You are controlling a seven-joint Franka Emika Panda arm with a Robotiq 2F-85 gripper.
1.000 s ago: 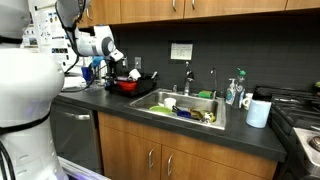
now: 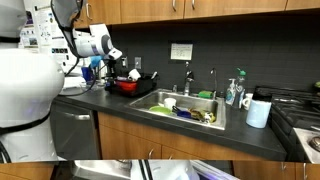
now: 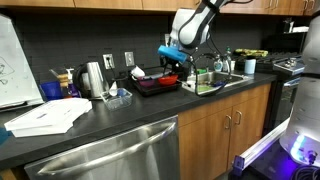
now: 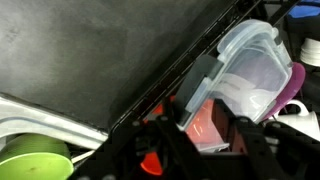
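In the wrist view, a clear plastic container (image 4: 247,78) with a pale rim lies tilted over the dish rack. My gripper is shut on its near wall, one dark finger (image 4: 196,80) standing in front of the plastic. From the side, the gripper (image 3: 168,62) hangs just over the black dish rack (image 3: 150,87). In the first exterior view the gripper (image 2: 121,64) is small and dark above the rack, and the container cannot be made out there. Whether the container touches the rack is hidden.
A red bowl (image 3: 167,81) sits in the rack. The sink (image 2: 160,99) holds several items, including a green bowl (image 4: 36,160). A kettle (image 3: 96,80) stands on the rack's other side. Dark countertop (image 4: 85,55) beside the rack is clear.
The arm and gripper stay nearly in place above the rack, with no clear movement of the objects. The bottom strip of the current first exterior view looks garbled.
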